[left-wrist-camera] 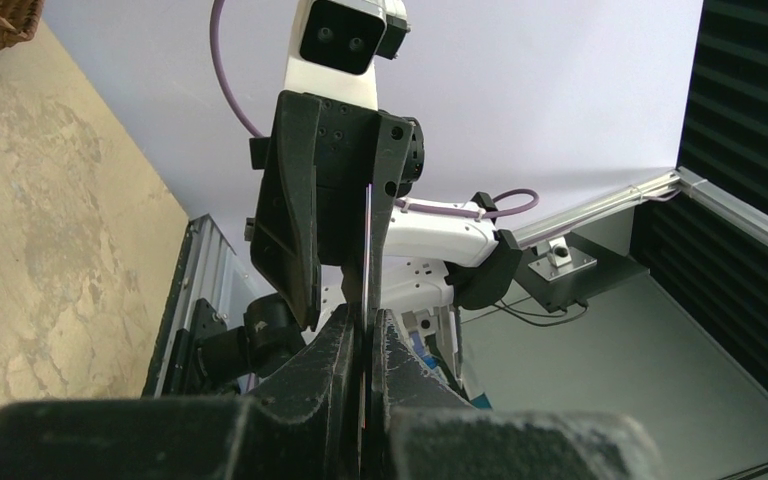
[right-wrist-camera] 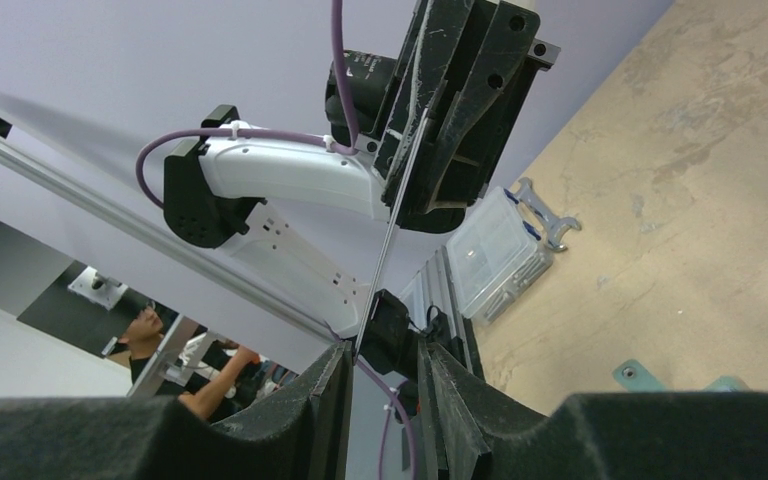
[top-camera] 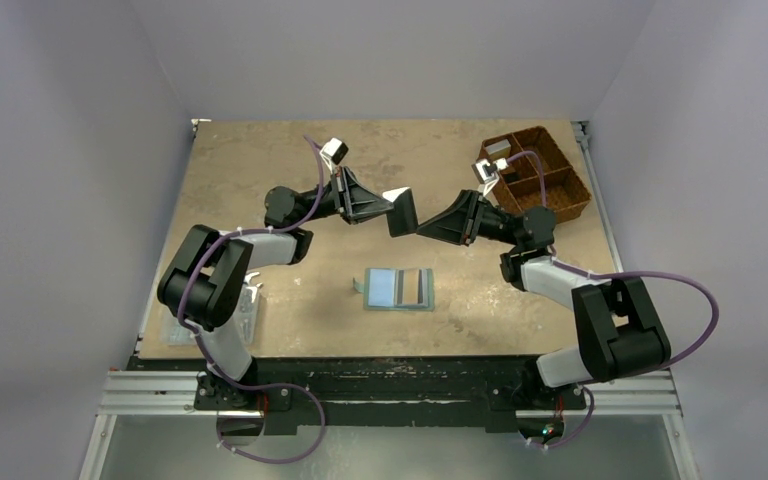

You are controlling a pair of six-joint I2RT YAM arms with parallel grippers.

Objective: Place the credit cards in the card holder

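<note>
In the top view, a dark card (top-camera: 401, 214) with a white end is held above the middle of the table. My left gripper (top-camera: 391, 207) is shut on one side of it. Seen edge-on, the card (left-wrist-camera: 367, 260) rises from between the left fingers in the left wrist view. My right gripper (top-camera: 420, 234) faces it from the right with its fingers parted. In the right wrist view the near end of the card (right-wrist-camera: 388, 245) reaches the right gripper's opening, close to the left-hand finger (right-wrist-camera: 332, 405); contact cannot be judged. The card holder (top-camera: 398, 309) lies open below, with cards in it.
A brown woven basket with compartments (top-camera: 566, 212) stands at the back right. At the left front, a clear plastic box (top-camera: 247, 318) lies partly under the left arm, with a wrench (right-wrist-camera: 550, 216) near it. The table's middle around the holder is clear.
</note>
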